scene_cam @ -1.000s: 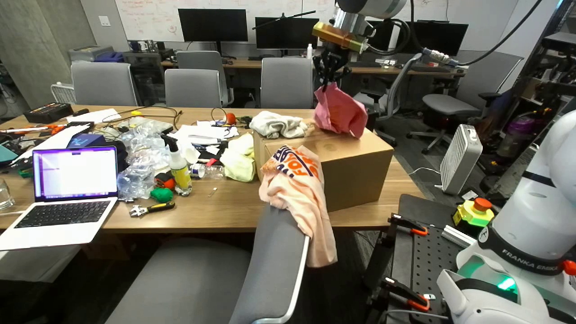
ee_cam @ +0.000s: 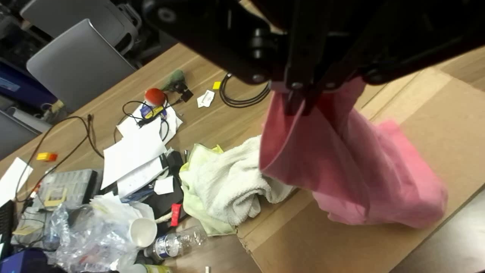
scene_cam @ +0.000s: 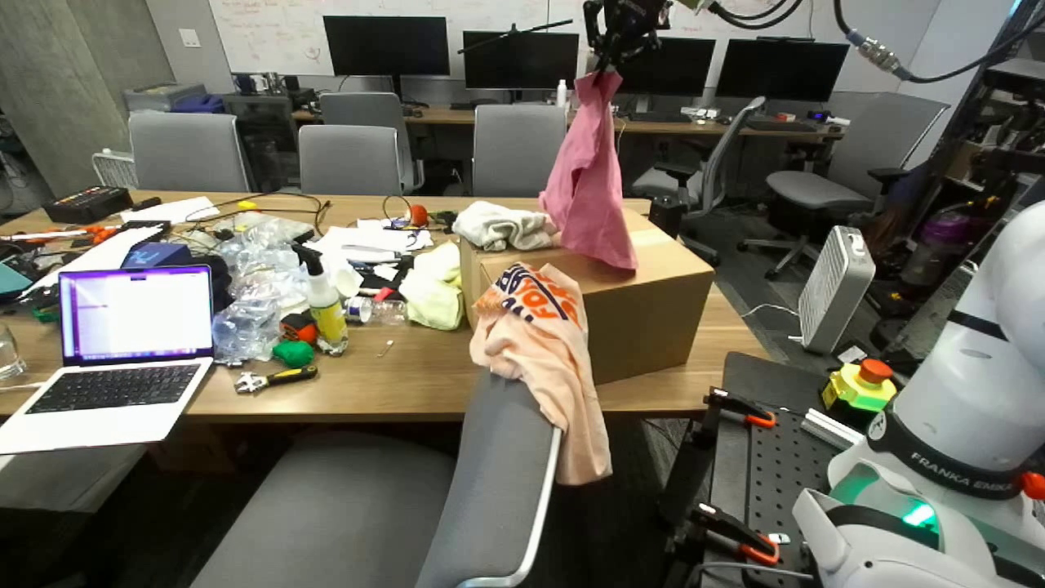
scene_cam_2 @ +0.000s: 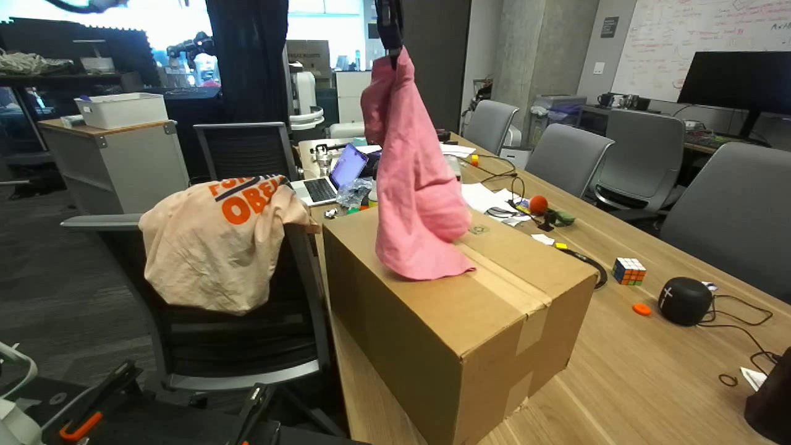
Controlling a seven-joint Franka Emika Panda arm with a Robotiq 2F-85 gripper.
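Note:
A pink cloth [scene_cam: 592,181] hangs from my gripper [scene_cam: 604,69] above the cardboard box [scene_cam: 637,333]. In the wrist view, the gripper is shut with the upper edge of the pink cloth [ee_cam: 345,168] pinched between its fingertips. The lower folds of the pink cloth [scene_cam_2: 419,200] reach down to the box top [scene_cam_2: 400,296] in the second exterior view; whether they rest on it or hang just over it, I cannot tell. A white towel [scene_cam: 500,225] lies on the box's left end, beside the cloth.
A peach shirt [scene_cam: 539,353] drapes over the chair back [scene_cam: 500,461] in front of the box. Left of the box, the table holds a pale yellow cloth [scene_cam: 433,284], a spray bottle [scene_cam: 325,304], plastic wrap and a laptop [scene_cam: 137,323]. Much of the box top's right part is bare.
The gripper has risen, lifting the pink cloth. Bunched low over the box before, the cloth now hangs in a long drape. Towel and shirt have not moved.

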